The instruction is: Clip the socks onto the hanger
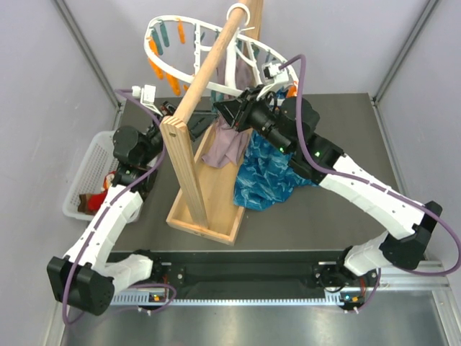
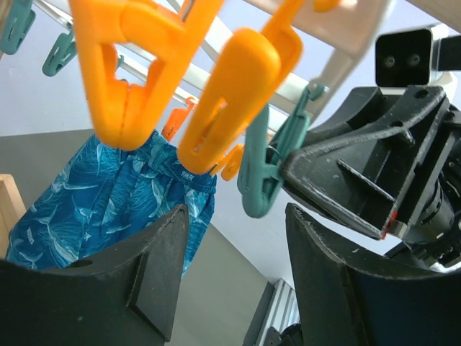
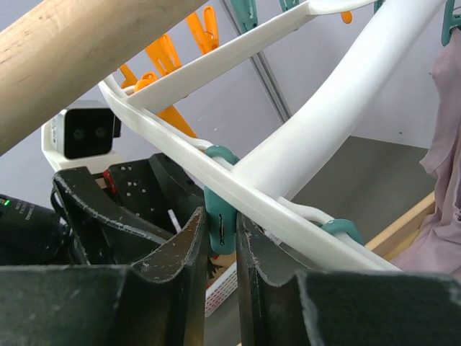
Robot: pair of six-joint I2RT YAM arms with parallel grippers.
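Note:
The white oval hanger [image 1: 184, 72] with teal and orange clips hangs on a wooden stand. My right gripper is shut on a teal clip [image 3: 220, 209] on the hanger's rim. My left gripper stands open just below that teal clip [image 2: 259, 180] and the orange clips [image 2: 230, 101], with nothing between its fingers. A mauve cloth [image 3: 446, 158] hangs from a clip; blue patterned fabric [image 1: 266, 176] hangs lower right. Red items [image 1: 94, 202] lie in the white basket.
The wooden post [image 1: 184, 173] and crossbar stand between the arms. The white basket [image 1: 75, 198] is at the left. The grey table [image 1: 338, 122] is clear at the back right.

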